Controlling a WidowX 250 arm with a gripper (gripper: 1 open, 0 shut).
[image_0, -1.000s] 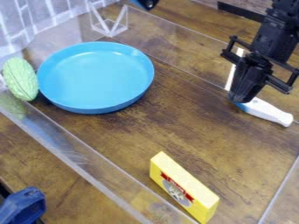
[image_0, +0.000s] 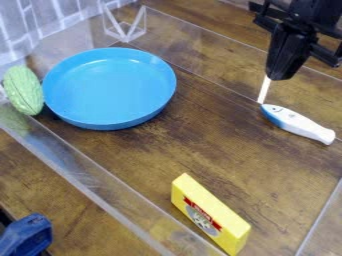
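My black gripper (image_0: 286, 62) is raised at the top right, above and behind a white-and-blue elongated object (image_0: 297, 123) lying on the wooden table; whether its fingers are open or shut is unclear. A thin white upright shape shows just left of the gripper's lower end.
A blue plate (image_0: 108, 88) sits at the left, with a green vegetable (image_0: 23, 91) beside it. A yellow box (image_0: 210, 215) lies at the front, a blue object (image_0: 23, 238) at the lower left, and a white wire stand (image_0: 123, 30) at the back. The middle of the table is clear.
The gripper has risen from low over the white-and-blue object, which now shows fully and lies on the table.
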